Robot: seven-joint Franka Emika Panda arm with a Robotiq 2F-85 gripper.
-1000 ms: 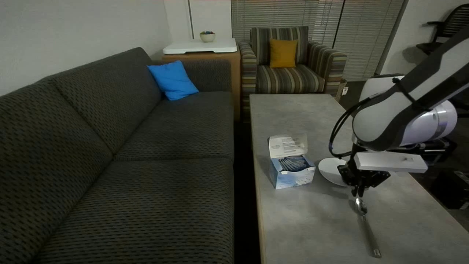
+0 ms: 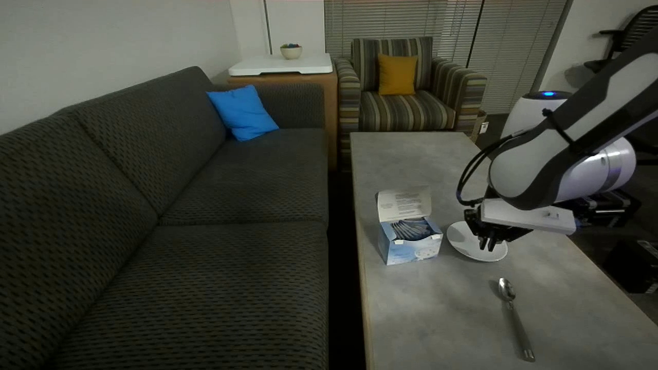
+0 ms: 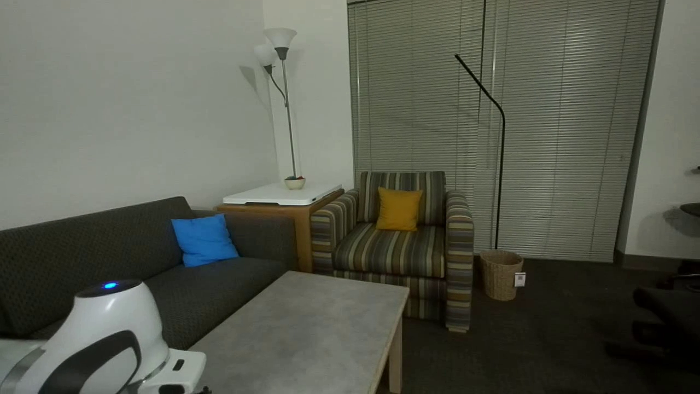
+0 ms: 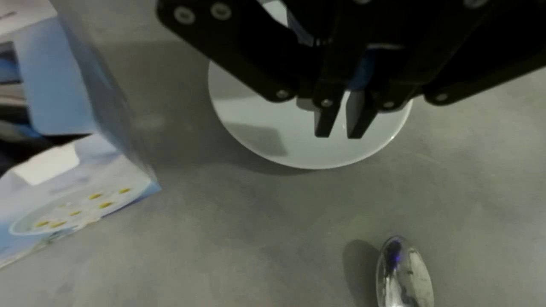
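My gripper (image 2: 487, 244) hangs over the white plate (image 2: 459, 237), pointing down. In the wrist view its fingers (image 4: 323, 123) stand close together, with a narrow gap through which the plate (image 4: 307, 153) shows. Nothing can be made out between the tips; higher up the fingers are dark, with a bit of blue showing. A metal spoon (image 2: 518, 327) lies on the table nearer the camera, its bowl (image 4: 404, 276) towards the plate. Left of the plate stands an open blue-and-white box (image 2: 412, 252) filled with packets.
The grey table (image 2: 425, 320) is bare at its far end and around the spoon. A dark sofa (image 2: 259, 259) runs along its left side. The box's raised lid (image 2: 404, 203) stands up behind its opening.
My gripper has moved away from the spoon's bowl, back and slightly left, and now hangs over the plate. Spoon, box and plate lie where they were.
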